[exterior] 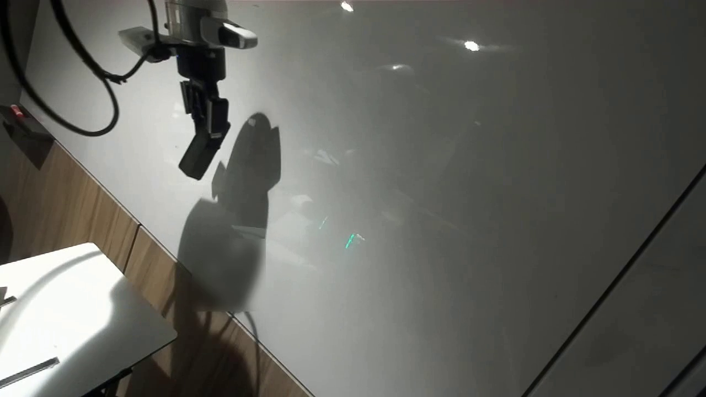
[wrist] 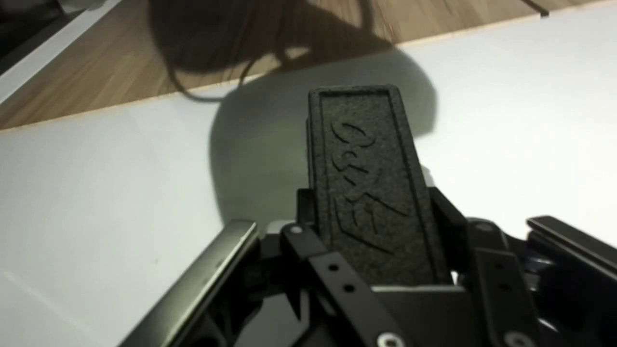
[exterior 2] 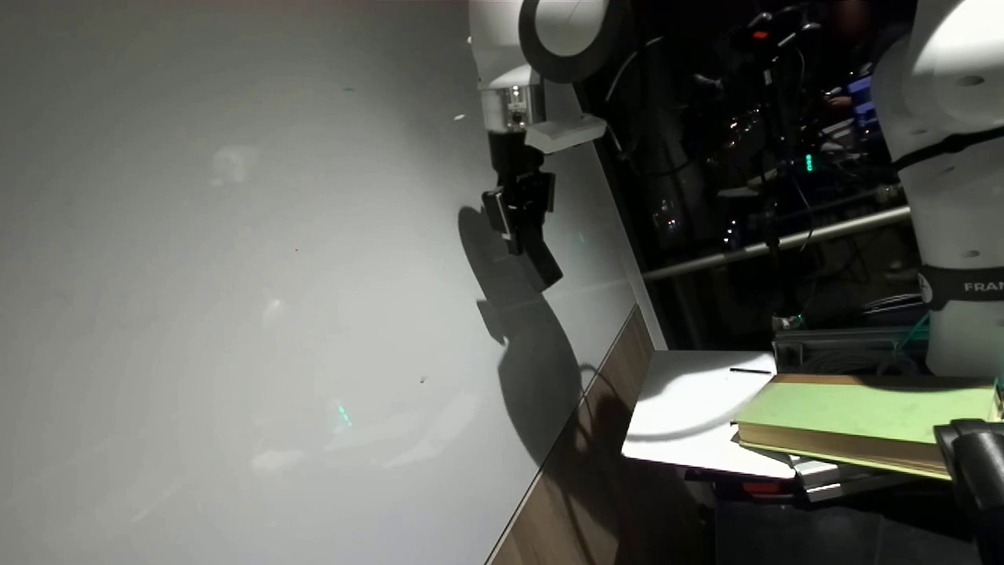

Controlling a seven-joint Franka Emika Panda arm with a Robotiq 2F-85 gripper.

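A dark, block-shaped eraser (wrist: 364, 173) with lettering pressed into its face juts out from my gripper in the wrist view. My fingers are shut on its sides, one finger against each. In exterior view 1 the gripper (exterior: 210, 122) hangs at the upper left, with the eraser (exterior: 198, 155) tilted down and to the left. Exterior view 2 has the gripper (exterior 2: 519, 212) and eraser (exterior 2: 540, 264) right of the middle. Behind them spreads a glossy white board (exterior: 430, 165); the offset shadow (exterior: 228, 245) suggests a gap between eraser and board.
Wood panelling (exterior: 155, 264) borders the board's lower left edge. A white tabletop (exterior: 59, 311) stands in front of it. On this tabletop, in exterior view 2, rests a green book (exterior 2: 856, 405). A small black holder (exterior: 26, 125) sits at the board's left corner. Most of the board is clear.
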